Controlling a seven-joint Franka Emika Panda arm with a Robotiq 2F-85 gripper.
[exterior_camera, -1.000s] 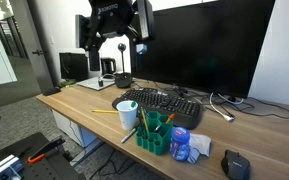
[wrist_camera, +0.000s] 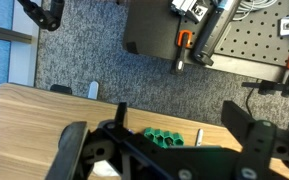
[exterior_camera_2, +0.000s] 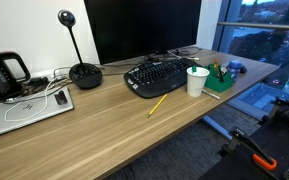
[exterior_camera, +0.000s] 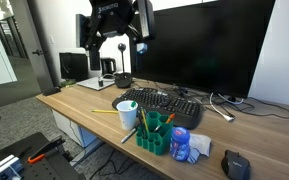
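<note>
High above the desk, my gripper (exterior_camera: 113,32) is open, its fingers wide apart and nothing between them. In the wrist view the gripper shows the same wide gap over the desk's edge and the floor. A white cup (exterior_camera: 127,117) stands on the desk with something green in it. Beside it is a green holder (exterior_camera: 155,140) with pens or similar sticks in it. A blue round object (exterior_camera: 180,140) sits by the holder, next to a pale cloth (exterior_camera: 199,146). One yellow pencil (exterior_camera_2: 157,104) lies on the bare wood.
A black keyboard (exterior_camera: 161,102) lies behind the cup, before a large monitor (exterior_camera: 204,50). At the right is a black mouse (exterior_camera: 236,165). A webcam on a thin pole stands on the desk. Bare desktop (exterior_camera_2: 84,130) stretches across the left of exterior view 2.
</note>
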